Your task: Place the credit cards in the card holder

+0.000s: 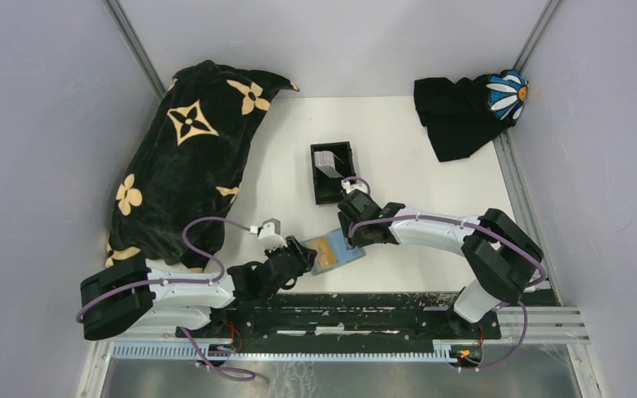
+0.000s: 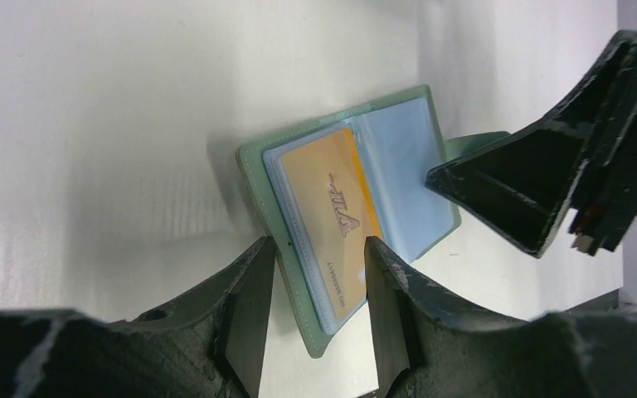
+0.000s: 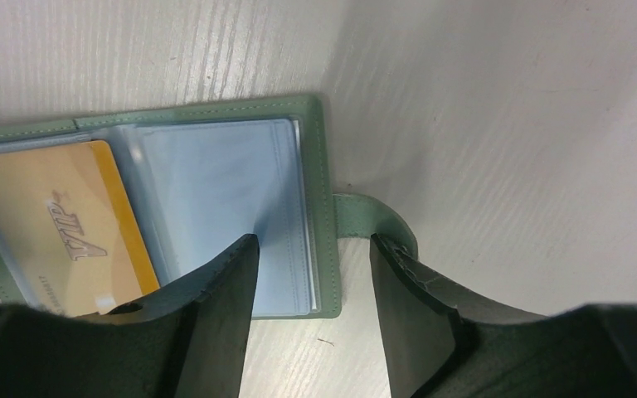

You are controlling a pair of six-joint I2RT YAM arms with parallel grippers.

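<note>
The green card holder [image 1: 339, 259] lies opened flat at the table's front. Its one half bears an orange card [image 2: 323, 217] tucked in a clear sleeve; the other half shows a pale blue sleeve [image 3: 216, 199]. By the orange-card end stands my left gripper, open, with the holder's edge running between its fingers in the left wrist view. At the opposite end is my right gripper, also open; in the right wrist view its fingers straddle the holder's edge near the green strap [image 3: 375, 219]. Whether either gripper touches the holder, I cannot tell.
Behind the right gripper stands a black box [image 1: 328, 192] with several cards [image 1: 325, 160] in its far part. A black patterned cushion [image 1: 191, 157] fills the left, and a black cloth [image 1: 456, 124] lies at the back right. The table's right middle is clear.
</note>
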